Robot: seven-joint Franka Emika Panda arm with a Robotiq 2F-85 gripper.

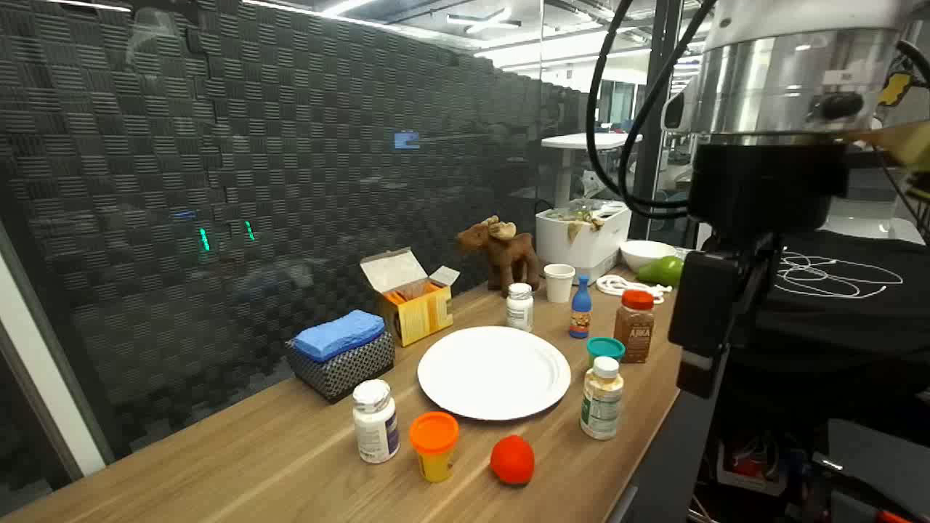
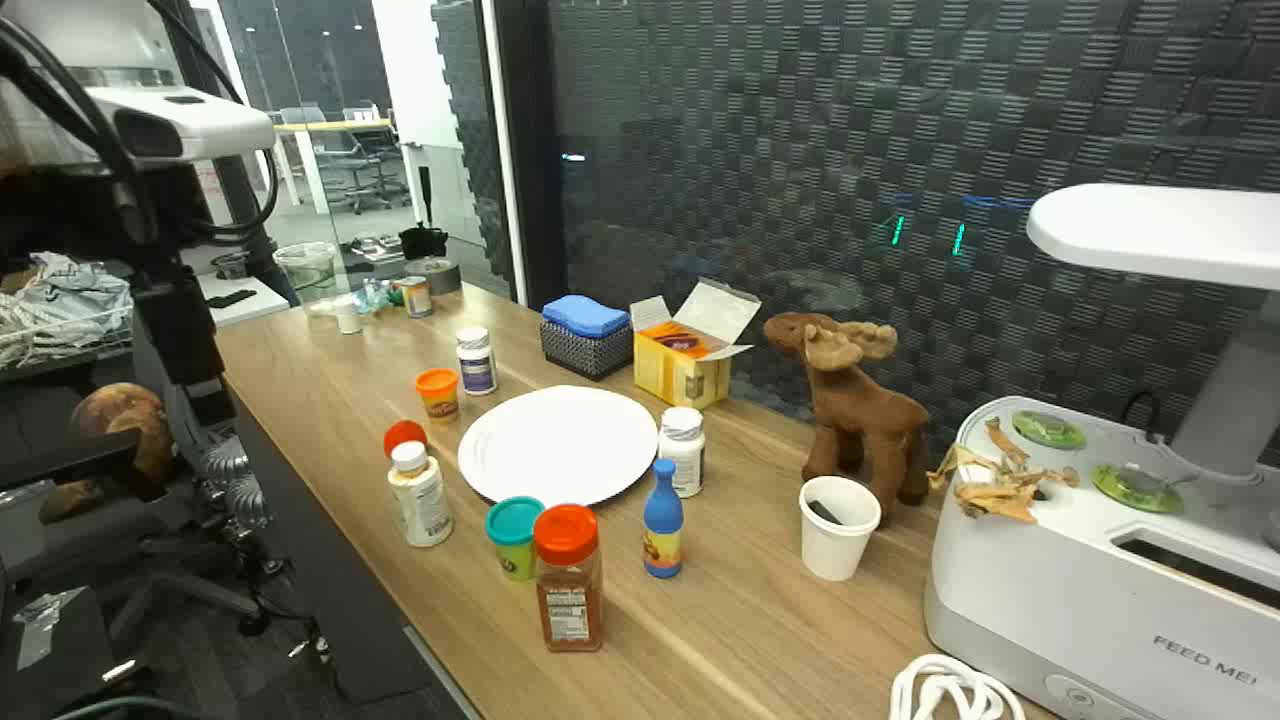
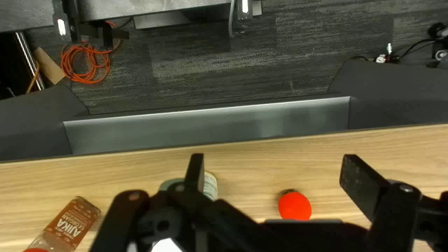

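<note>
My gripper is open, its two black fingers set wide apart with nothing held between them. In exterior view 1 it hangs high at the right, beside the table's edge. A red ball-like object point(image 1: 511, 459) rests on the table; in the wrist view the red object point(image 3: 294, 205) appears between and below the fingers. A white plate point(image 1: 494, 373) lies empty in the middle of the table. Close to it stand a white-capped bottle point(image 1: 601, 399), an orange-lidded tub point(image 1: 434, 445), a white pill bottle point(image 1: 375, 422) and a teal-lidded tub point(image 2: 516, 536).
A red-lidded spice jar point(image 2: 567, 580), blue bottle point(image 2: 663, 520), second white bottle point(image 2: 683, 451) and paper cup point(image 2: 836, 528) crowd one side. Along the wall are a yellow box point(image 2: 680, 368), blue cloth on a basket point(image 2: 587, 335) and a plush moose point(image 2: 858, 414). The near-left tabletop in exterior view 1 is clear.
</note>
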